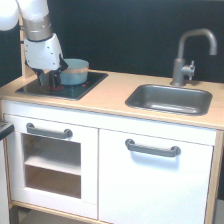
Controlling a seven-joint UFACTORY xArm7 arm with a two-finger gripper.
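Note:
A light blue pot (76,72) stands upright on the black stovetop (62,91) at the counter's left end. My gripper (48,80), dark-fingered below a white arm, hangs low over the stovetop just left of the pot. Whether the fingers touch the pot's near side is too small to make out. Nothing clear shows between them, and their opening cannot be judged at this size.
A steel sink (170,98) with a grey faucet (183,62) fills the counter's right side. Bare wooden counter (112,92) lies between stovetop and sink. Below are a windowed oven door with a grey handle (48,132) and a white cabinet door (150,180).

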